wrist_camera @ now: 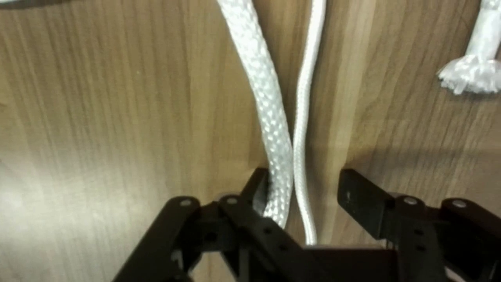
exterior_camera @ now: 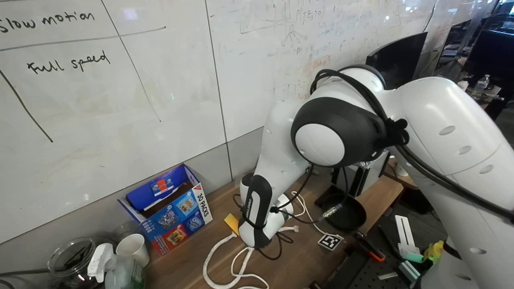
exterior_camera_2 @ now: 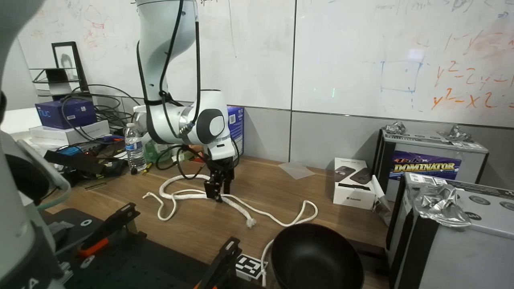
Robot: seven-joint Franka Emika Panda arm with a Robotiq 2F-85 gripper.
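Down at the table, my gripper has its fingers apart, with the thick white braided rope [wrist_camera: 270,117] and the thin white cord [wrist_camera: 303,103] running between the fingers. The thick rope lies against the left finger; clear space separates the thin cord from the right finger [wrist_camera: 364,202]. In the second exterior view the gripper [exterior_camera_2: 218,190] reaches down over the rope's middle, and a frayed end of the thick rope [exterior_camera_2: 243,214] lies to its right. The first exterior view shows rope loops [exterior_camera: 209,262] in front of the arm, while the arm hides the fingers.
A black bowl [exterior_camera_2: 315,257] stands at the table's front right, with the thin cord running beside it. A blue snack box [exterior_camera: 173,216], a paper cup [exterior_camera: 132,248] and a spray bottle [exterior_camera: 123,274] stand left of the arm. A white phone box [exterior_camera_2: 354,183] sits by the wall.
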